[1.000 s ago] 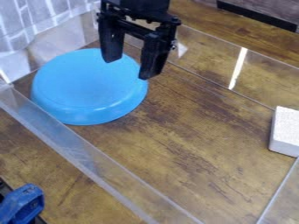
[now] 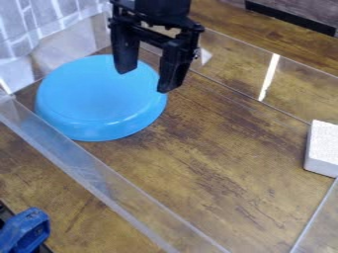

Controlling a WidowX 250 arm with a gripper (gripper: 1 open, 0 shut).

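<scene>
My black gripper (image 2: 152, 59) hangs at the top centre, over the back part of a shallow blue dish (image 2: 93, 109) lying on the wooden floor of the enclosure. Its two dark fingers point down on either side, spread apart, and I see nothing held between them.
A white block (image 2: 321, 148) rests on the wood (image 2: 218, 178) at the right edge. A blue object (image 2: 19, 232) sits outside at the lower left. Clear plastic walls run along the left and lower right. The middle and right of the floor are otherwise clear.
The gripper has shifted very slightly; everything else looks the same.
</scene>
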